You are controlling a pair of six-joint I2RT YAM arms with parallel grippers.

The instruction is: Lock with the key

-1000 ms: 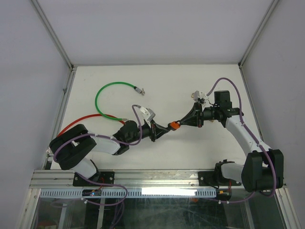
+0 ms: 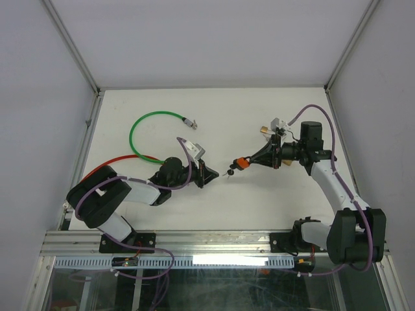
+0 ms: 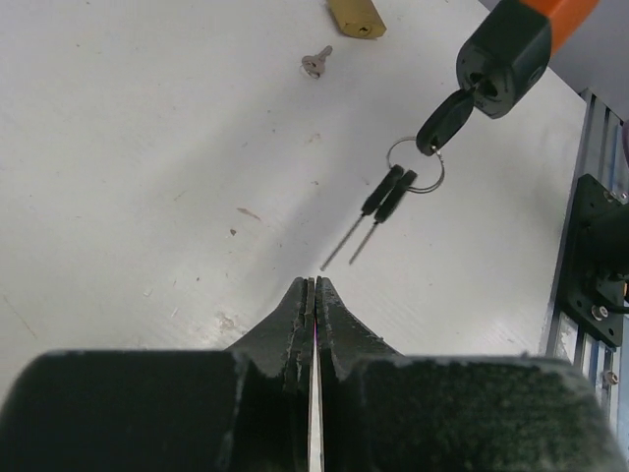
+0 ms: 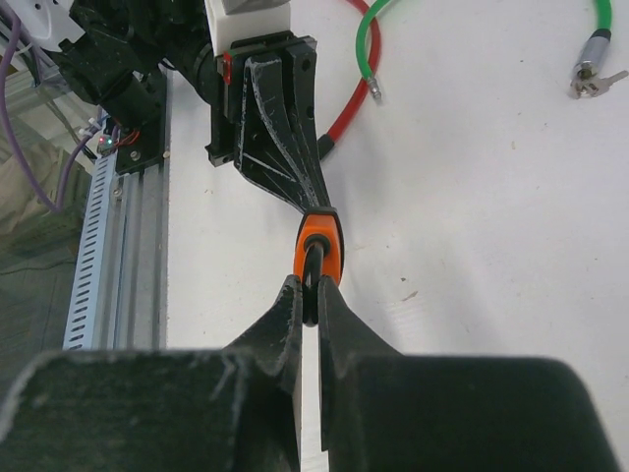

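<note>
My right gripper [image 2: 253, 159] is shut on an orange-and-black padlock with a key in it; in the right wrist view its dark shackle sits between the fingers. From its end, in the left wrist view, hangs a ring [image 3: 440, 172] with two thin black-headed keys [image 3: 388, 197]. My left gripper [image 2: 213, 175] is shut, nothing between its fingertips, just left of the keys. A brass padlock [image 3: 356, 18] lies at the back right, with a small silver key [image 3: 316, 61] beside it in the left wrist view.
Green [image 2: 149, 113] and red [image 2: 107, 162] cables lie on the left, the green one ending in a silver connector with keys [image 4: 592, 74]. The white board [image 2: 214, 116] is clear at the back middle. A metal rail runs along the front edge.
My left gripper has moved left, away from the orange padlock. My right gripper has moved slightly right with the padlock, and the keys now show hanging apart from the left fingertips.
</note>
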